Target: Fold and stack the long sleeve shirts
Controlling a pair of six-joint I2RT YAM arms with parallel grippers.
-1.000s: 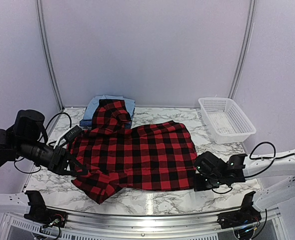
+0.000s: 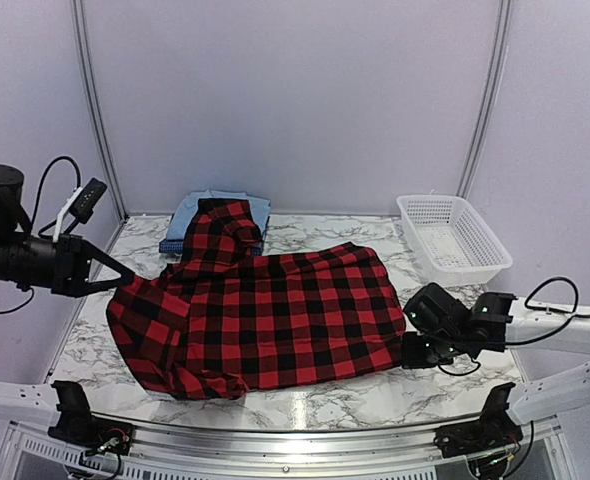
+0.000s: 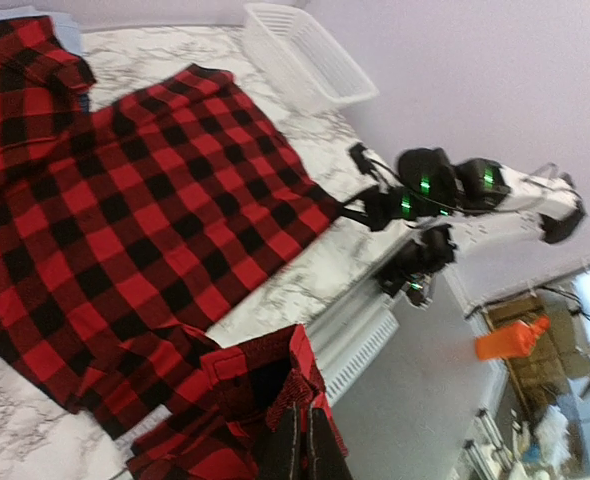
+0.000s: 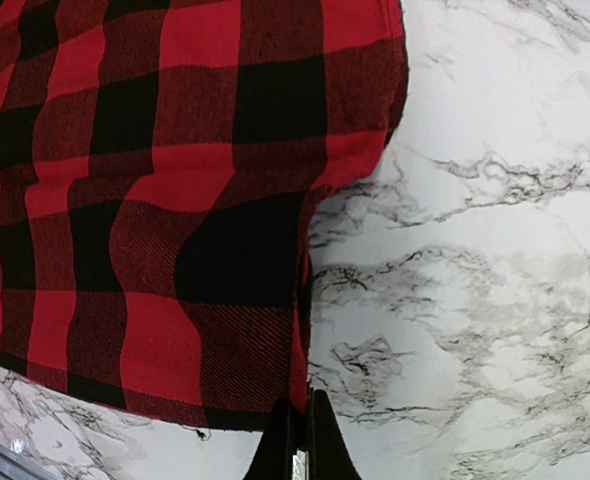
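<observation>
A red-and-black plaid shirt [image 2: 290, 320] is spread across the table, one sleeve folded up at the back over a stack of blue shirts [image 2: 235, 200]. My left gripper [image 2: 125, 279] is raised at the left, shut on the other sleeve [image 3: 245, 380], which hangs bunched from its fingertips. My right gripper is low at the shirt's near right corner, shut on the fabric edge there.
An empty white basket [image 2: 453, 235] stands at the back right. Bare marble table [image 4: 485, 300] shows along the right, behind the shirt and along the front edge.
My left gripper has risen toward the back, lifting the sleeve. The right gripper has moved slightly right and up in the top view, with the shirt's corner.
</observation>
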